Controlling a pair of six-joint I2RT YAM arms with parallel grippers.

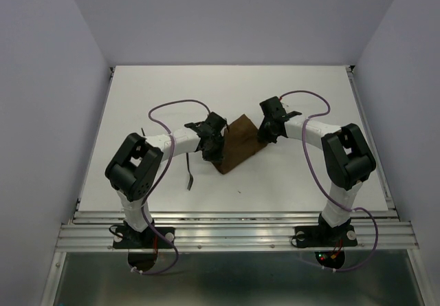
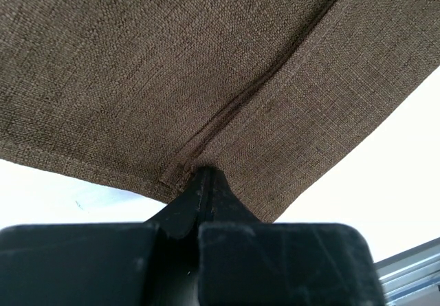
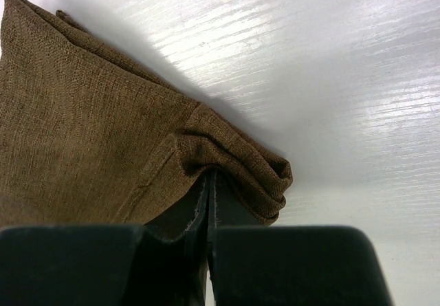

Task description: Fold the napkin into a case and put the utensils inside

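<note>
The brown napkin lies partly folded on the white table between both arms. In the left wrist view, my left gripper is shut, its tips pressed at a folded seam of the cloth; whether fabric is between them is hidden. In the right wrist view, my right gripper is also shut, its tips under or against a bunched fold at the cloth's corner; I cannot tell if it pinches any. A thin dark utensil lies left of the napkin, only its back end hidden by the left arm.
Another thin dark item shows behind the left arm. The back of the table and the front middle are clear. A metal rail runs along the front edge.
</note>
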